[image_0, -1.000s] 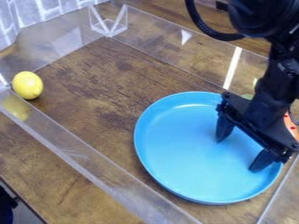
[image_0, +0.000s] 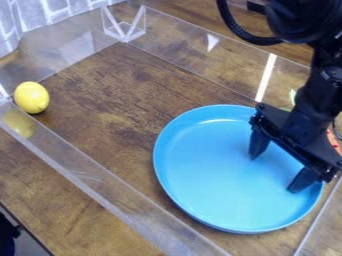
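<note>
My black gripper (image_0: 279, 164) reaches down from the upper right over a blue plate (image_0: 214, 175), its two fingers apart and low over the plate's right part, with nothing seen between them. A yellow lemon-like object (image_0: 31, 97) rests at the far left, with its reflection in the clear panel below it.
Clear acrylic walls surround the wooden work surface (image_0: 114, 100). An orange object, mostly hidden, sits behind the gripper at the right. The wood left of and above the plate is bare.
</note>
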